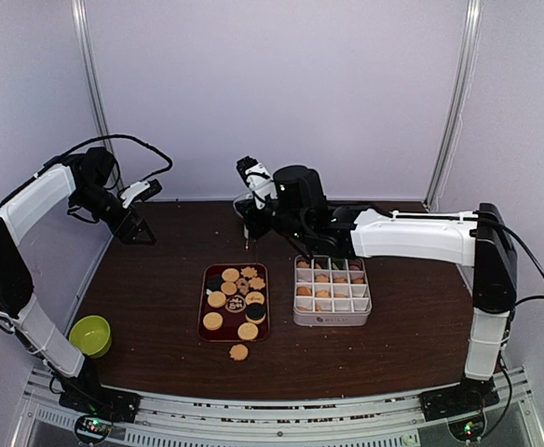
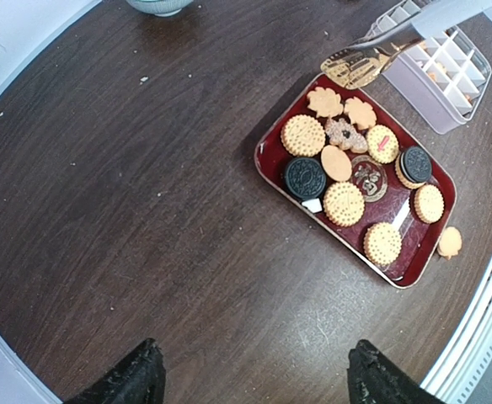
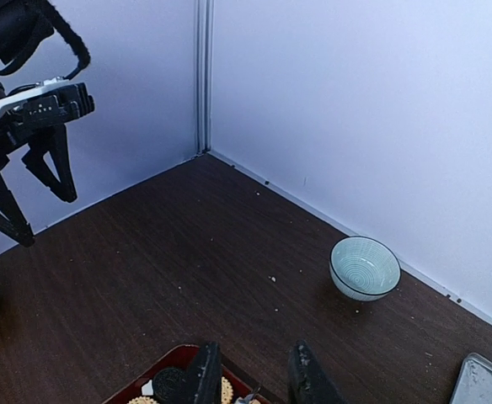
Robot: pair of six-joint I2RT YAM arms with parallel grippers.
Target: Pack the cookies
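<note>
A red tray holds several round, flower-shaped and dark cookies. A gold-headed tool, apparently tongs, hangs over the tray's back; in the top view it descends from my right gripper, shut on it. The white divided box right of the tray has cookies in some compartments. A loose cookie lies in front of the tray. My left gripper is raised at the left, fingers apart with nothing between them.
A green bowl stands at the front left. A pale blue bowl and a silver tray show in the right wrist view. The table's left part is mostly clear.
</note>
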